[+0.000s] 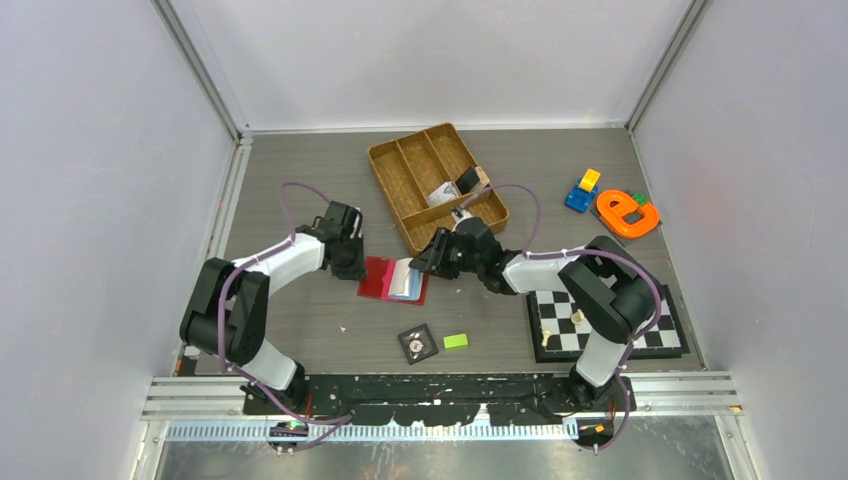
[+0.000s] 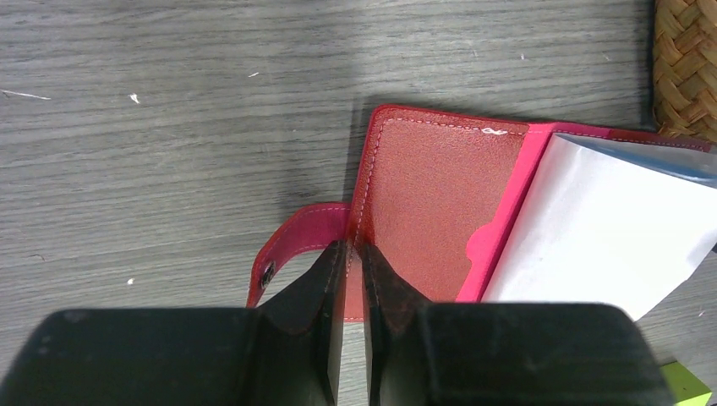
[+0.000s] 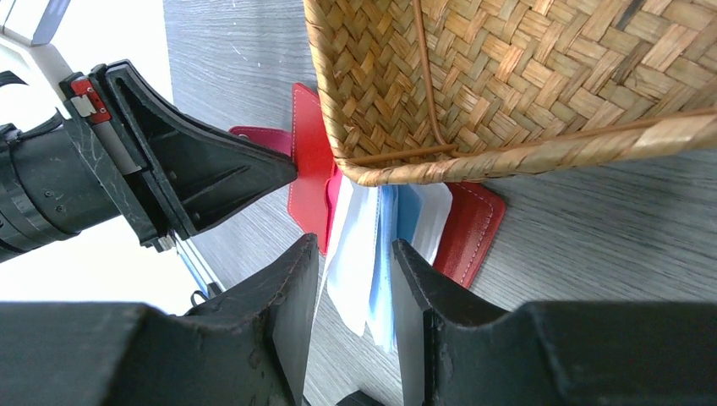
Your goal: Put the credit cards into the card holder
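Observation:
The red card holder point(image 1: 375, 276) lies open on the table, with white and translucent blue sleeves point(image 2: 600, 220) over its right side. In the left wrist view my left gripper is at the cover's left edge by the strap point(image 2: 296, 233), fingertips close together; whether it grips the edge is unclear. My right gripper has its fingertips a little apart at the sleeves' near part; I cannot tell if it pinches them. No loose card is clearly identifiable.
The wicker tray point(image 1: 405, 175) sits just behind the holder, its rim close over it. A compass point(image 1: 418, 344), green block point(image 1: 455, 341), chessboard point(image 1: 650, 340) and toys point(image 1: 627, 213) lie around. The table's left part is clear.

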